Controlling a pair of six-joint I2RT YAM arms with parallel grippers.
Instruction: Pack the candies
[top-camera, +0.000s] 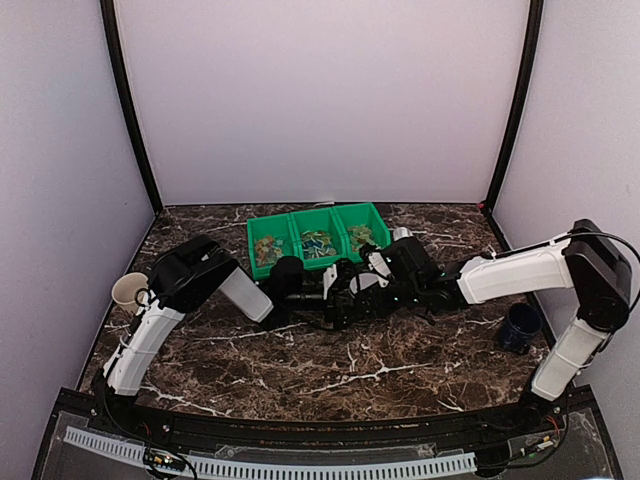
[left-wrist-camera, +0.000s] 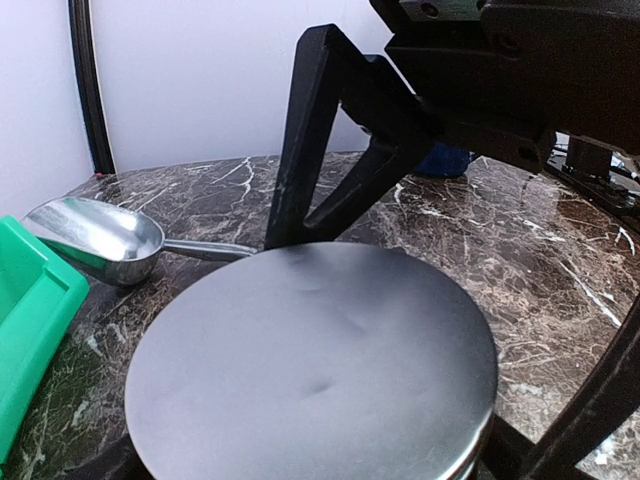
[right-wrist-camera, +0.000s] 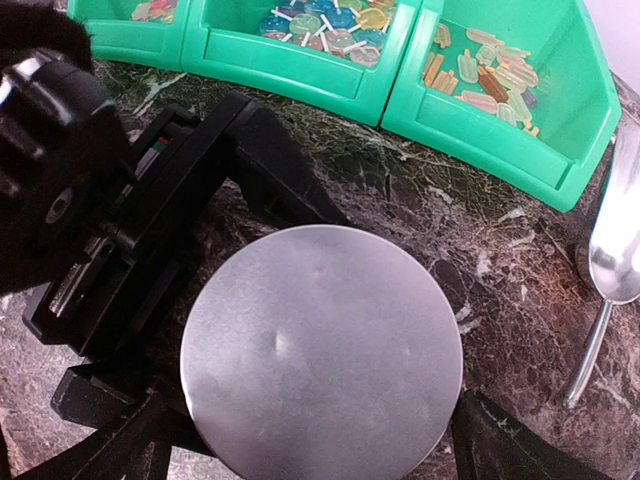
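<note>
A container's round silver lid (left-wrist-camera: 315, 370) fills the lower middle of the left wrist view, and the same lid (right-wrist-camera: 320, 345) sits centrally in the right wrist view. The container's body is mostly hidden beneath it. My left gripper (top-camera: 342, 298) stands open around the container from the left. From the right, my right gripper (top-camera: 374, 282) is open around it too, one of its fingers (left-wrist-camera: 298, 170) rising behind the lid's far edge. Behind them is the green three-part bin (top-camera: 320, 262). Its right compartment holds ice-pop-shaped candies (right-wrist-camera: 500, 85); lollipops (right-wrist-camera: 330, 25) lie in the middle one.
A metal scoop (right-wrist-camera: 618, 225) lies on the marble table just right of the bin. At the far right stands a dark blue cup (top-camera: 520, 328), and a beige cup (top-camera: 128, 290) is at the far left. The table's front area is clear.
</note>
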